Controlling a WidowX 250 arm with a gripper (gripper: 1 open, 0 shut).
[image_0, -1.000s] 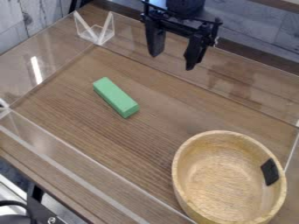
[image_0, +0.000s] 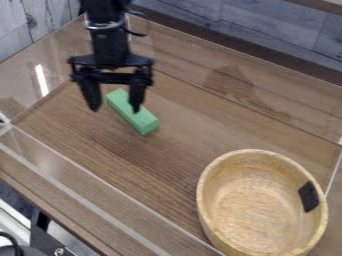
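A green rectangular block (image_0: 132, 112) lies slanted on the wooden table. My dark gripper (image_0: 115, 95) hangs around the block's upper end from the top of the view, its fingers spread open to either side and blurred by motion. Whether either finger touches the block cannot be told.
A round beige bin (image_0: 261, 195) with a small black patch on its rim stands at the lower right. The wooden table (image_0: 214, 70) is clear across its upper right and middle. Its left edge runs down the left side of the view.
The gripper has come from the upper middle and right, moving left and down to the green block. The block and bin look unmoved.
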